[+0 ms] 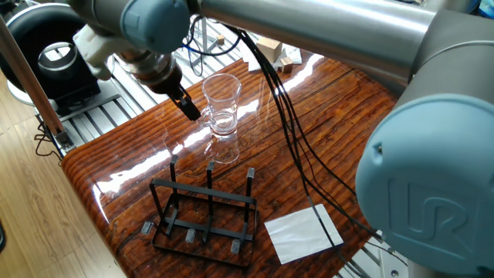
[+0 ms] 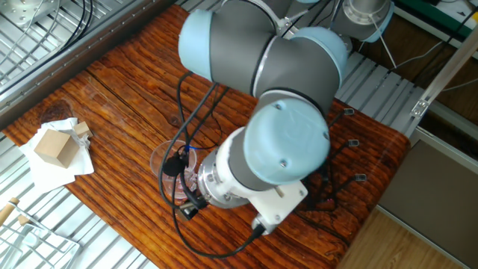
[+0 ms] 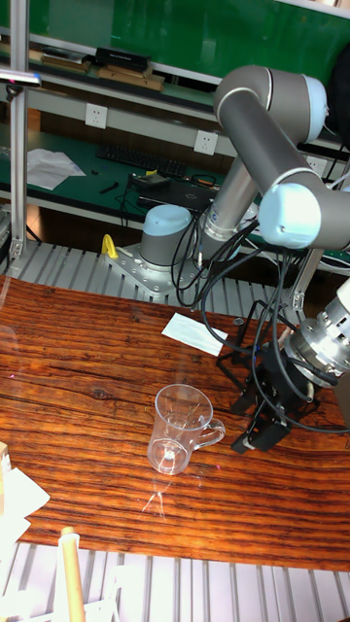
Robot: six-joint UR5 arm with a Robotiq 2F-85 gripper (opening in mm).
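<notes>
A clear glass mug (image 1: 222, 104) stands upright on the glossy brown table, its handle (image 3: 210, 434) turned toward my gripper. In exterior view 3 my gripper (image 3: 244, 423) is beside that handle, its two black fingers (image 3: 261, 437) spread apart with a gap to the glass and nothing between them. From exterior view 1 the gripper (image 1: 191, 112) reaches down at a slant, tips close to the handle. The arm covers part of the mug (image 2: 166, 158) in exterior view 2. A black metal rack (image 1: 207, 224) with upright posts stands on the table away from the mug.
A white sheet (image 1: 303, 233) lies near the rack. Wooden blocks (image 2: 57, 148) rest on white paper at one table edge. Loose black cables (image 1: 289, 131) hang from the arm above the table. Bare wood (image 3: 73, 404) lies open on the mug's other side.
</notes>
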